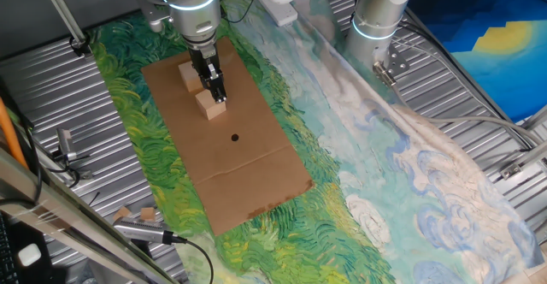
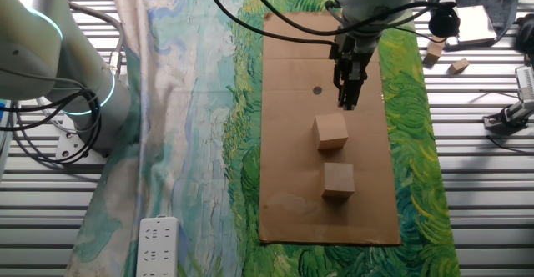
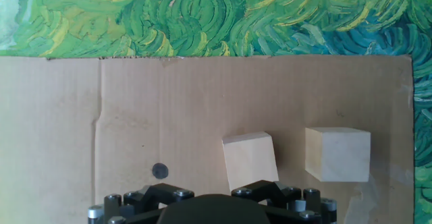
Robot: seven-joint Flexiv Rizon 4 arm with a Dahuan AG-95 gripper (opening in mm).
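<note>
Two plain wooden cubes rest on a brown cardboard sheet (image 2: 288, 168). The tilted cube (image 3: 250, 160) is nearer a black dot (image 3: 160, 171), and the other cube (image 3: 345, 154) lies to its right with a small gap between them. My gripper (image 2: 346, 102) points down above the board, beside the nearer cube (image 2: 330, 132) in exterior view 2. In exterior view 1 its fingertips overlap that cube's (image 1: 211, 106) edge; contact cannot be made out. The wrist view shows finger linkages along the bottom, but the fingertips and finger gap are hidden.
My arm's base (image 1: 373, 44) stands at the side. Small wooden blocks (image 2: 434, 52) lie off the mat, and a white power strip (image 2: 157, 248) sits on the cloth. Bare cardboard stretches around the black dot, away from the cubes.
</note>
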